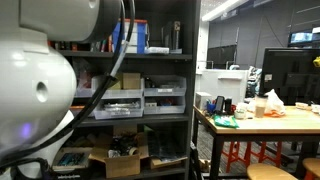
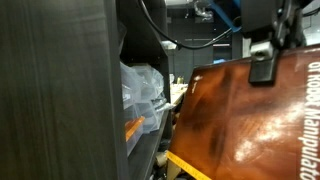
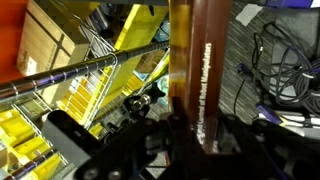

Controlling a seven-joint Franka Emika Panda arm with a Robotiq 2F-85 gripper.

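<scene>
A brown-red book [image 3: 207,75] with white lettering on its spine is pinched in my gripper, whose dark fingers lie on either side of it in the wrist view. In exterior view 2 the book's broad cover [image 2: 235,125] fills the right side, tilted, with a yellow strip along its lower edge. There the gripper [image 2: 263,65] grips it at the top edge. Exterior view 1 shows only the white arm [image 1: 60,70] at the left; the gripper and book are out of sight.
A dark shelf unit [image 1: 188,100] holds books [image 1: 130,37] on an upper level, clear bins [image 1: 165,103] midway and cardboard boxes [image 1: 123,160] low down. In exterior view 2 a dark side panel [image 2: 60,90] stands at the left. A wooden table [image 1: 265,122] is at the right.
</scene>
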